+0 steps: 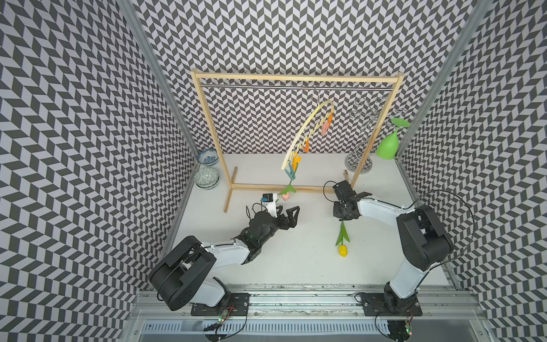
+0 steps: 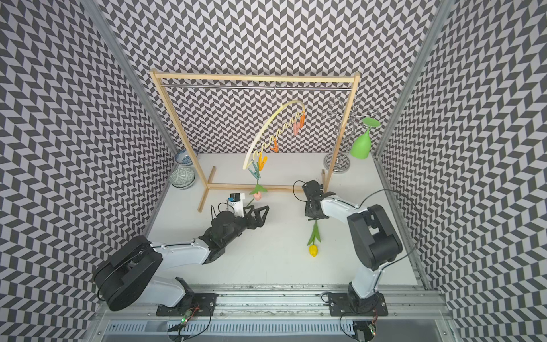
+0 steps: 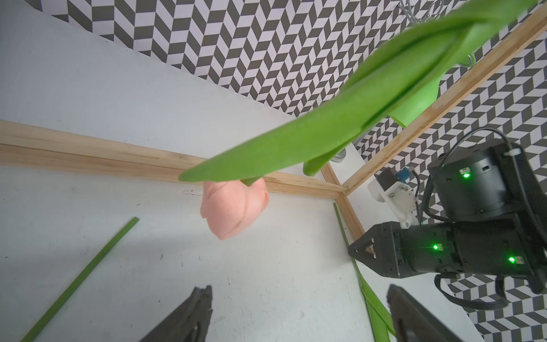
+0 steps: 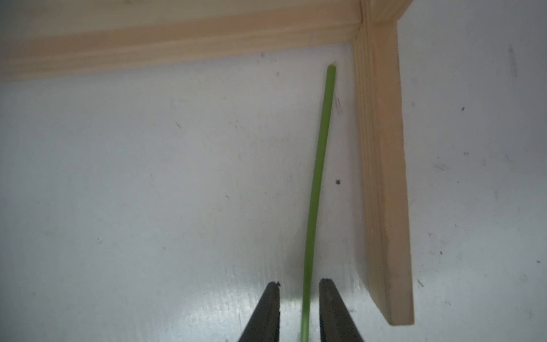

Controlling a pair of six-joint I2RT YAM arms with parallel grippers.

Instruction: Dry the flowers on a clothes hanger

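Observation:
A tilted yellow hanger (image 1: 304,128) with coloured clips hangs from the rack's rail. From its lowest, blue clip (image 1: 290,171) a pink flower (image 1: 286,196) dangles head down. My left gripper (image 1: 294,218) stands open just below and in front of that flower, empty. On the table at the right lies a yellow tulip (image 1: 343,250), its head toward the front edge and its green stem (image 4: 316,188) running back beside the rack's foot. Over that stem is my right gripper, pointing down, part open, with a finger on either side of the stem and a gap visible.
The wooden rack (image 1: 267,187) spans the table, its right foot (image 4: 383,171) close to the stem. Bowls (image 1: 206,177) sit at the far left; a green bottle-like piece (image 1: 388,146) hangs at the right. Another green stem (image 3: 79,279) lies near my left gripper.

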